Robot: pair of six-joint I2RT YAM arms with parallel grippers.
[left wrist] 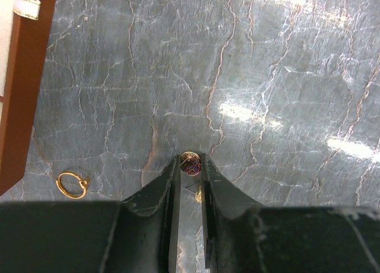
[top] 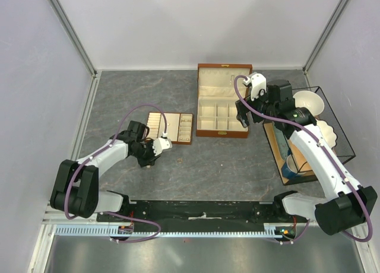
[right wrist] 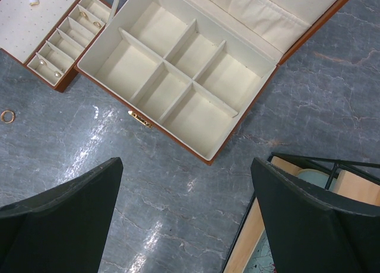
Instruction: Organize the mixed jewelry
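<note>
In the left wrist view, my left gripper is low over the grey surface, fingertips close around a small round gold piece with a dark red centre [left wrist: 190,158]; whether they grip it is unclear. Another small gold piece [left wrist: 198,195] shows between the fingers, and a gold ring [left wrist: 71,185] lies left, beside a brown tray edge [left wrist: 24,101]. My right gripper stands open and empty at the right. An open compartment box [right wrist: 211,153] sits at the back centre, beside the jewelry tray [right wrist: 27,9] with some earrings in its slots.
A black rack [top: 350,142] with dishes and a blue cup [top: 290,169] stands at the right, under the right arm. The middle and front of the grey table [top: 219,178] are largely clear, apart from small loose pieces.
</note>
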